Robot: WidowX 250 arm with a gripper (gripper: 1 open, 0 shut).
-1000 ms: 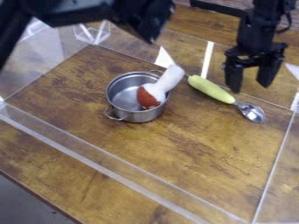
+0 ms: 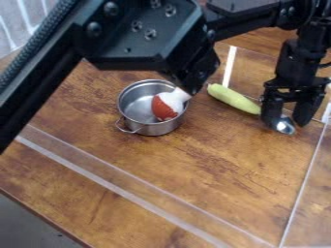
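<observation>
My black gripper (image 2: 289,101) at the right stands open, its two fingers low over the metal spoon head (image 2: 284,126), which is partly hidden by them. The spoon's pale yellow-green handle (image 2: 234,98) runs up and left from there. A steel pot (image 2: 135,102) with side handles sits left of centre, holding an object with a white handle and a red-orange head (image 2: 165,107).
The wooden table (image 2: 155,184) is clear in the front and lower right. Translucent strips cross the table near its edges. The black arm covers much of the upper left.
The gripper has moved down and toward the front, onto the spoon's head, and the arm covers more of the upper view. The pot and spoon look unmoved.
</observation>
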